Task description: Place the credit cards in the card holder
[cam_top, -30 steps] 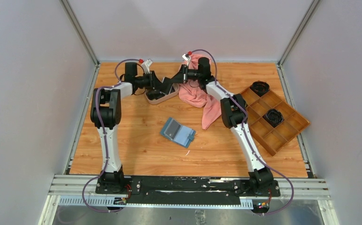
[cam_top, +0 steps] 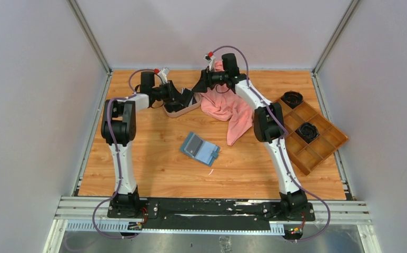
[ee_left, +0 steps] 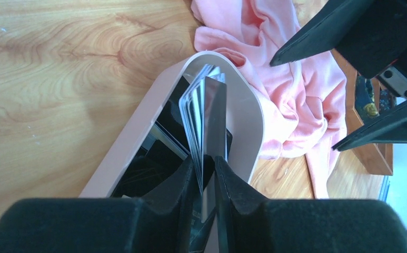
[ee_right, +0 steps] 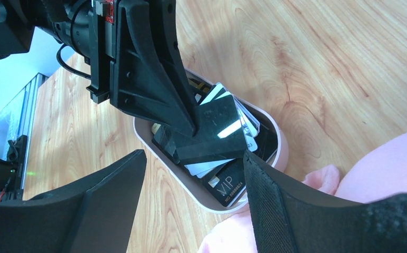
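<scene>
Several credit cards, fanned in a stack (ee_left: 195, 113) with a glossy black card (ee_right: 222, 124) on one face, stand up out of a pale pink oval container (ee_left: 130, 132). My left gripper is shut on this stack, over the container. Facing it from the container's other end, my right gripper is open, with its fingers apart and not touching the stack. More cards lie in the container, among them a black VIP card (ee_right: 226, 184). On the middle of the table the blue-grey card holder (cam_top: 200, 149) lies spread open.
A crumpled pink cloth (cam_top: 232, 113) lies against the container's right side. The wooden compartment tray (cam_top: 311, 153) with black coils is at the far right. Bare table surrounds the holder, apart from a small white strip (cam_top: 210, 172) just below it.
My right arm has shifted right and slightly toward the back, its open gripper still by the container. My left gripper has stayed nearly in place with the cards. The holder has not moved.
</scene>
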